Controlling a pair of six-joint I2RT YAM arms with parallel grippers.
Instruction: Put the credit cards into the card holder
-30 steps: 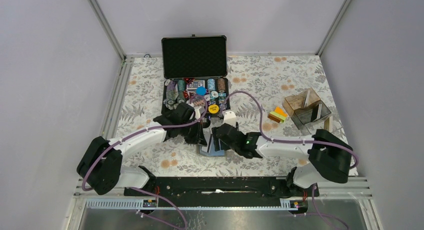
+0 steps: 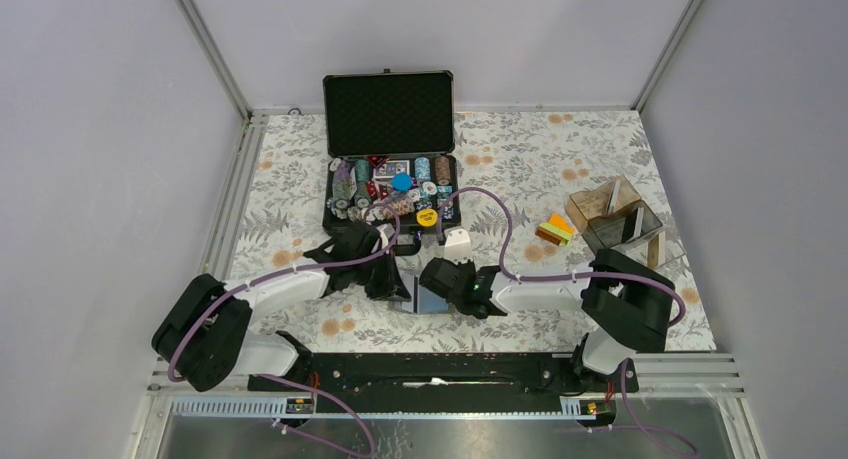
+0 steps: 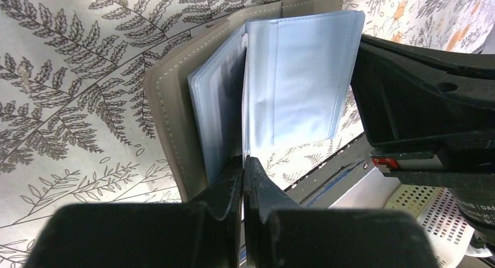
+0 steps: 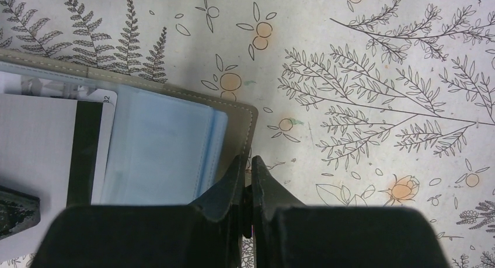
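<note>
The card holder (image 2: 425, 301) lies open on the table beneath both grippers, its light-blue sleeves (image 3: 297, 75) in a grey-brown cover (image 3: 169, 116). In the right wrist view, a white card (image 4: 41, 145) with a dark stripe is held by my left gripper over the left part of the holder. My left gripper is shut at the edge of the sleeves; the white card is between its fingertips. My right gripper is shut at the cover's corner, with a small dark thing showing between the fingers, too unclear to name.
An open chip case (image 2: 389, 139) stands behind the grippers. At the right are yellow and orange blocks (image 2: 555, 229) and a clear divided box (image 2: 612, 214). The table's front edge runs just below the holder.
The left gripper has shifted slightly toward the front of the table.
</note>
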